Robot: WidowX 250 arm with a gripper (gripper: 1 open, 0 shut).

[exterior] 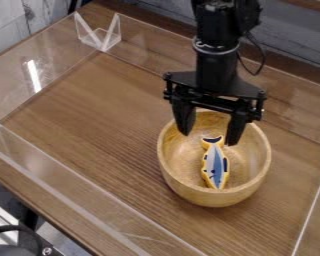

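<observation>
A black gripper (210,127) hangs over a pale tan bowl (180,175) at the centre right of the wooden table, its two fingers open and apart, reaching down to about the far part of the bowl. Inside the bowl lies an elongated toy or object (216,168), blue, white and orange-yellow, below the gap between the fingers. Nothing shows held between the fingers.
The wooden table (83,130) is clear to the left of the bowl. A clear plastic holder (99,30) stands at the back left. Walls edge the area at back and left, and a dark cable lies at bottom left.
</observation>
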